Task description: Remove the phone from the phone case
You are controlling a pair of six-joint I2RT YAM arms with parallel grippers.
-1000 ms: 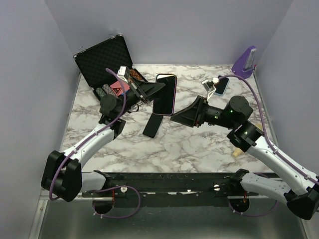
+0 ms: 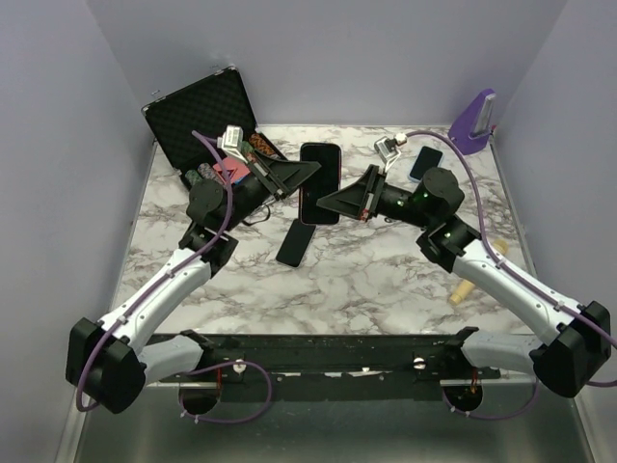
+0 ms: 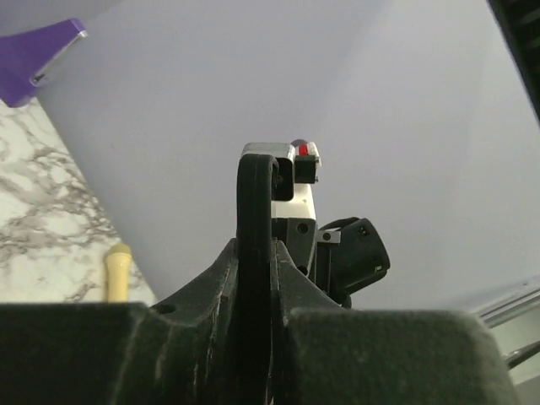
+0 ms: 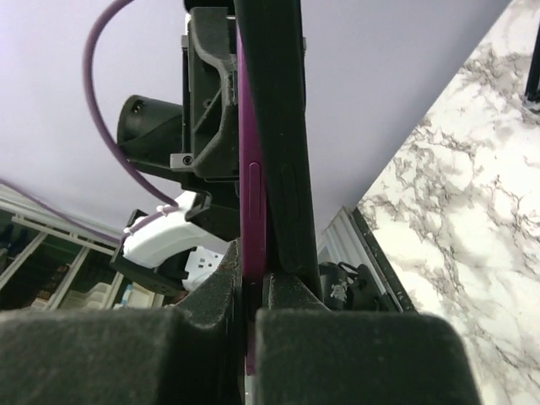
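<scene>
A phone with a purple edge [image 4: 252,190] and a dark screen [image 2: 322,177] is held up between the arms, above the table. A black phone case [image 4: 284,143] lies along its other side. My left gripper [image 2: 309,172] is shut on the case, whose black edge [image 3: 254,211] rises between the fingers in the left wrist view. From the other side my right gripper [image 2: 330,204] is shut on the phone's lower end, its fingers [image 4: 211,295] closed against the purple edge. The case's near end passes behind the right-hand finger, so how far phone and case are apart there is hidden.
An open black toolbox [image 2: 201,114] stands at the back left. Flat on the marble table [image 2: 386,294] are a dark phone-like slab [image 2: 296,243] and another [image 2: 426,163]. A purple stand [image 2: 472,123] occupies the back right corner; a yellow handle [image 2: 462,291] lies at the right.
My right gripper moved left to the phone and closed on its lower end; it was open before. The left arm shifted and tilted slightly, its grip on the case kept.
</scene>
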